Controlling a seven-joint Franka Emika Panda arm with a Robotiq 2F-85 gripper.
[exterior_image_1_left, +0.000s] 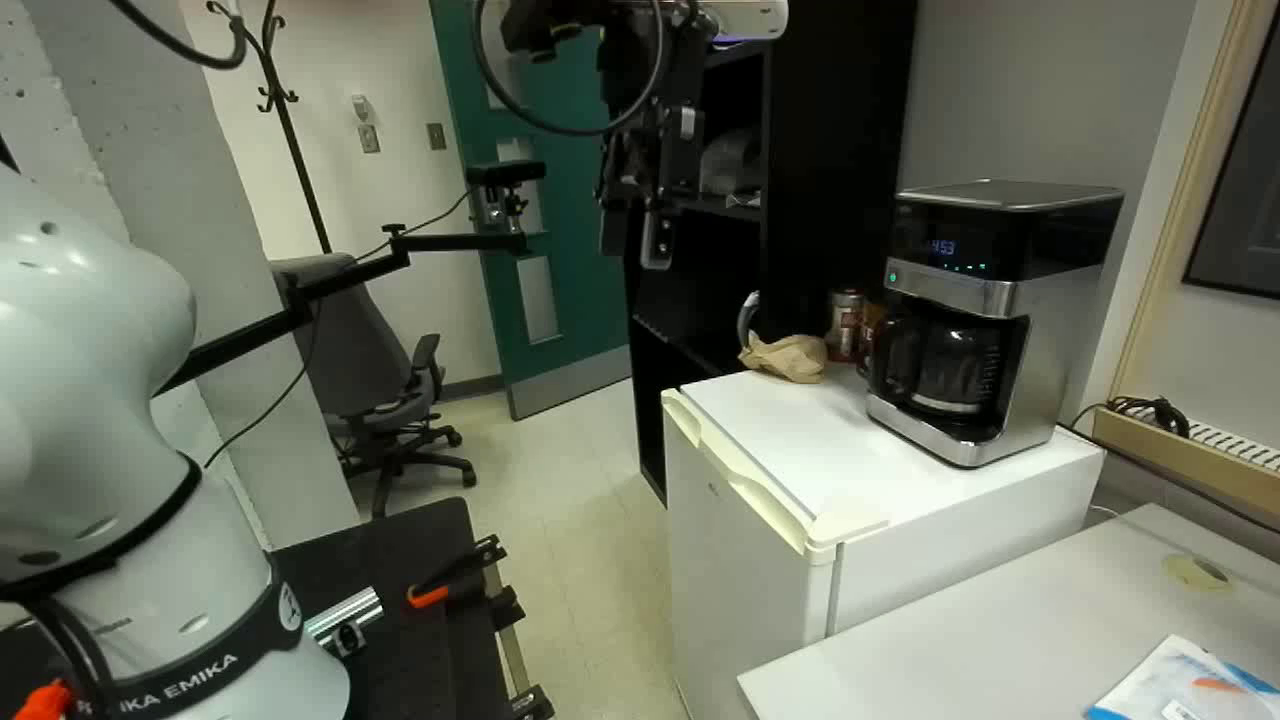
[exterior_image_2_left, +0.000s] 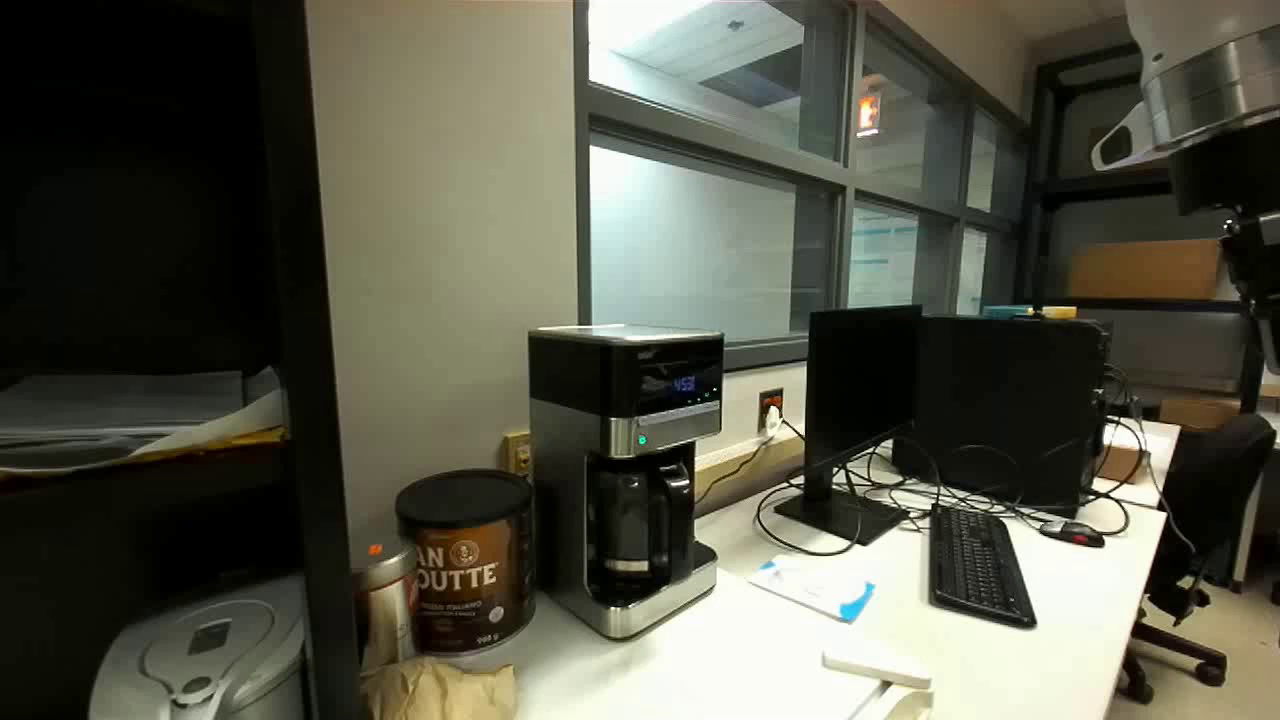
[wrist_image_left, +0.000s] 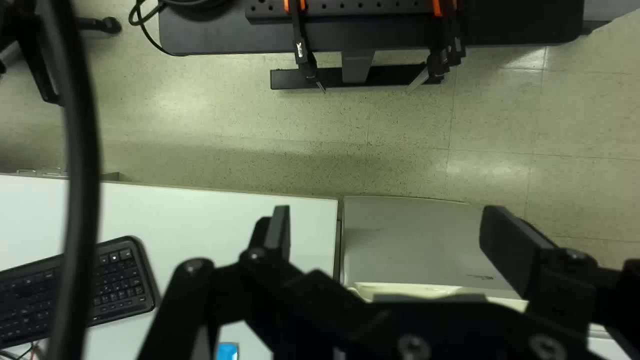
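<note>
In the wrist view my gripper stands open, its two dark fingers wide apart with nothing between them. Below it show the floor and the front of a small white fridge (wrist_image_left: 414, 240). Exterior view 1 has the gripper (exterior_image_1_left: 648, 240) high up, above and to the left of the fridge (exterior_image_1_left: 756, 528), touching nothing. A black and steel coffee maker (exterior_image_1_left: 1068, 324) stands on the fridge, its glass carafe (exterior_image_1_left: 954, 366) inside. From the other side, the coffee maker (exterior_image_2_left: 570, 480) shows a lit display. In that view the arm is at the upper right, its fingertips unclear.
Beside the coffee maker are a brown coffee can (exterior_image_2_left: 468, 600), a steel canister (exterior_image_2_left: 387, 606) and a crumpled paper bag (exterior_image_2_left: 444, 694). The white desk (exterior_image_1_left: 936, 636) adjoins the fridge, holding a monitor (exterior_image_2_left: 858, 378) and keyboard (exterior_image_2_left: 978, 564). A dark shelf (exterior_image_1_left: 828, 156) rises behind. The fridge top's front is mostly clear.
</note>
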